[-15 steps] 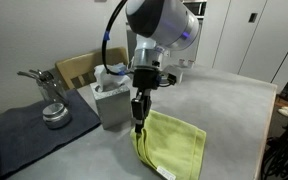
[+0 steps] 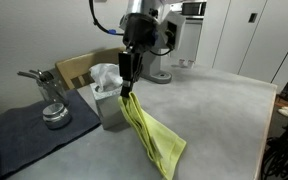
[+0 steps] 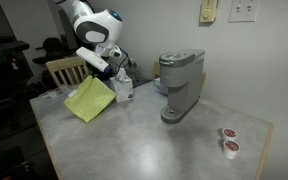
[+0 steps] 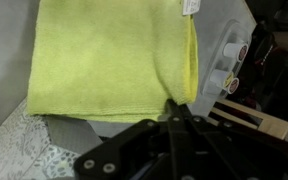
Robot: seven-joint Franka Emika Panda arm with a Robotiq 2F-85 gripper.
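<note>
A yellow-green cloth (image 2: 157, 140) hangs by one edge from my gripper (image 2: 127, 92), which is shut on it. Its lower part slants down to the right, over the grey table. From the other side, in exterior view 2, the cloth (image 3: 90, 99) spreads out below the gripper. The wrist view shows the cloth (image 4: 109, 55) filling the upper middle, with a white tag (image 4: 191, 6) on its edge. Its gathered edge meets the dark fingertips there.
A tissue box (image 2: 108, 106) stands close behind the gripper. A metal pot (image 2: 55, 113) sits on a dark mat (image 2: 24, 135) at the left. A grey coffee machine (image 3: 183, 85) and two small cups (image 3: 230, 149) stand on the table, whose middle is clear.
My gripper has risen and shifted left, towards the tissue box, with the cloth. The cloth, wider and lower before, now hangs longer and narrower from the fingers.
</note>
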